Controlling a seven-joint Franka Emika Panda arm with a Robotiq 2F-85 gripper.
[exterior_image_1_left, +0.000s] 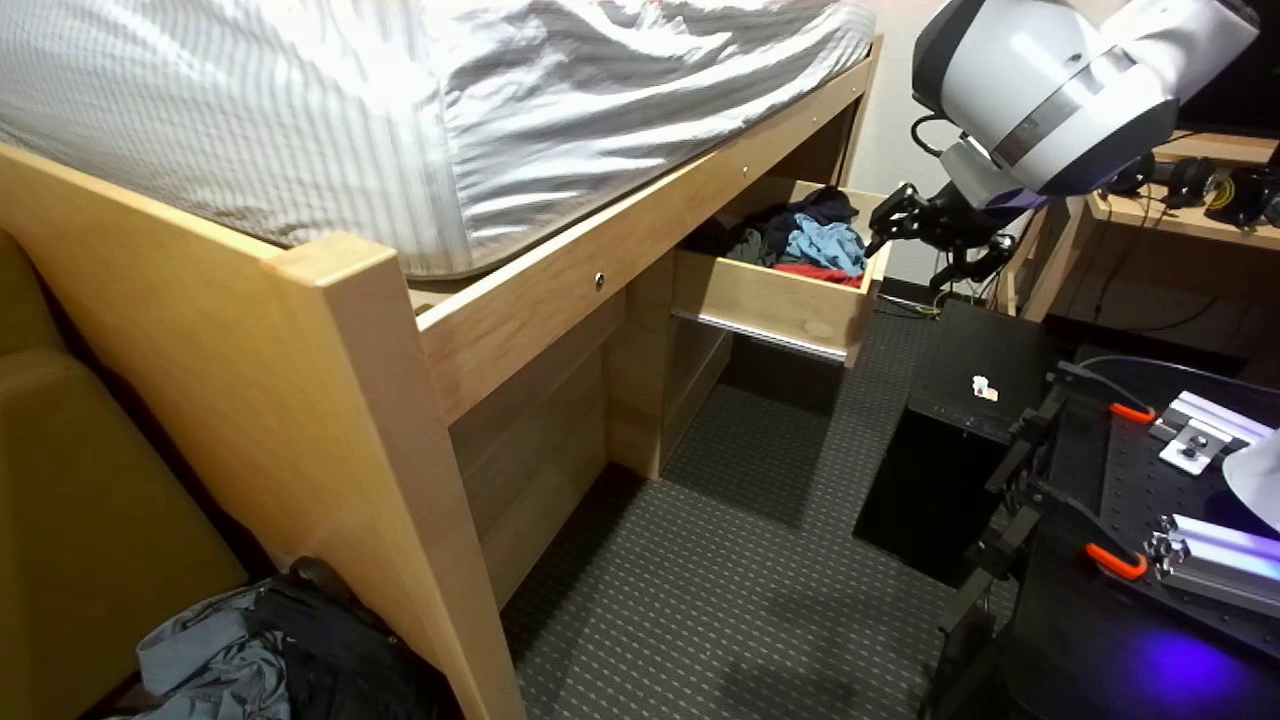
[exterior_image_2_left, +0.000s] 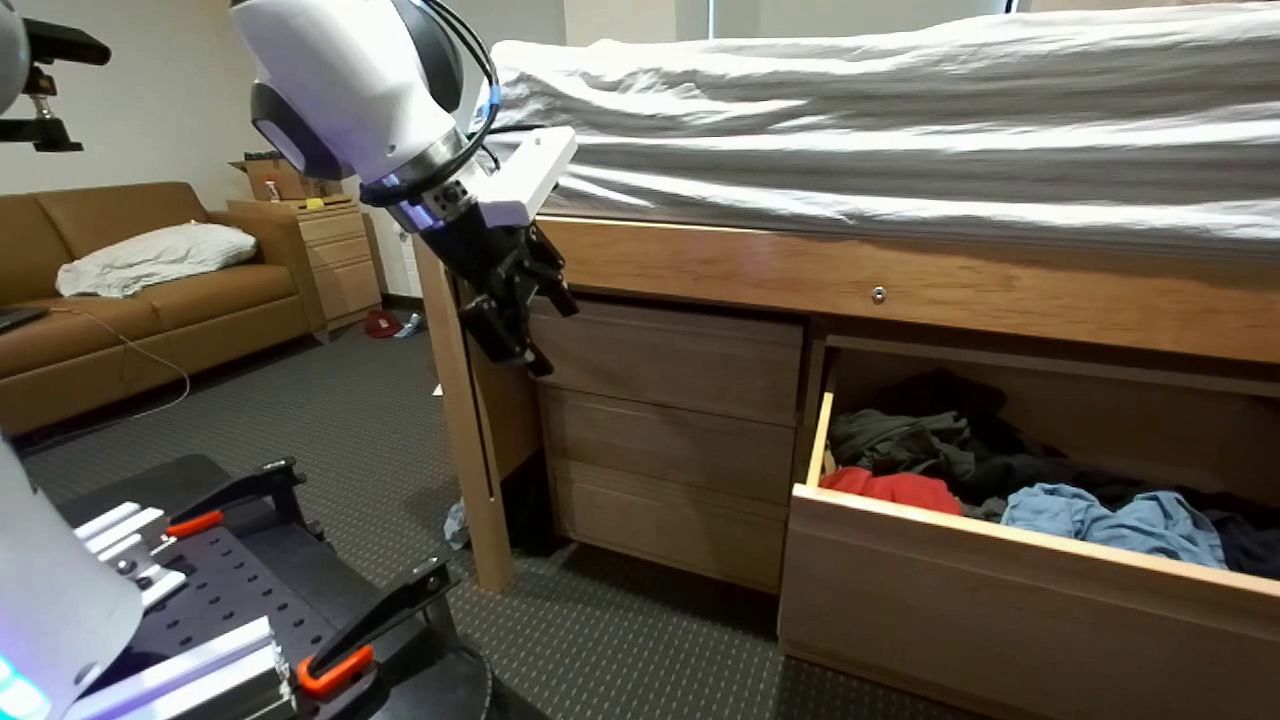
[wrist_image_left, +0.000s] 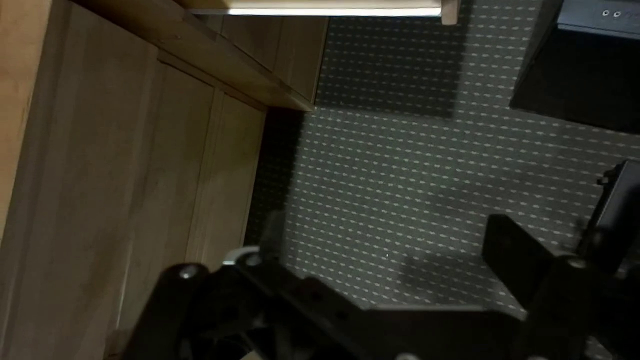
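Observation:
My gripper (exterior_image_2_left: 555, 336) hangs in the air in front of the bed frame, angled downward. Its black fingers stand wide apart in the wrist view, where bare carpet shows between the fingertips. A wooden drawer (exterior_image_2_left: 1020, 600) is pulled out under the bed. Inside lie dark clothes, a light blue cloth (exterior_image_2_left: 1116, 522) and a red cloth (exterior_image_2_left: 894, 488). In exterior view 2 the gripper is well to the left of this drawer, before the closed drawer fronts (exterior_image_2_left: 672, 354). Exterior view 1 has the gripper (exterior_image_1_left: 908, 256) overlapping the open drawer's far corner.
A black box (exterior_image_1_left: 972, 372) stands on the floor near the open drawer. The black table (exterior_image_1_left: 1116, 648) carries clamps with orange handles and metal rails. Above runs the bed's wooden rail (exterior_image_2_left: 720, 264). Carpet (exterior_image_1_left: 708, 576) between bed and table is mostly clear. Clothes (exterior_image_1_left: 240, 660) lie by the bedpost.

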